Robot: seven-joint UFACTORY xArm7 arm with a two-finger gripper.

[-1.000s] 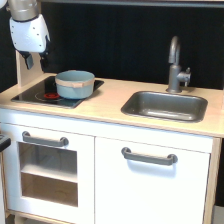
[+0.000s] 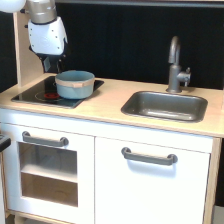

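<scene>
My gripper [image 2: 50, 63] hangs at the upper left of the camera view, its dark fingers low over the back of the stovetop [image 2: 41, 93], just left of and above a blue-grey pot [image 2: 75, 87]. The pot sits upright on the hob's right part, beside a red burner ring. Whether the fingers are open or shut is too small to tell.
A metal sink [image 2: 165, 104] with a tall tap [image 2: 175, 70] is on the right of the wooden counter [image 2: 114, 105]. White cabinet doors with grey handles are below. The counter between pot and sink is clear.
The arm has moved right and slightly down, closer to the pot. The pot has not visibly moved.
</scene>
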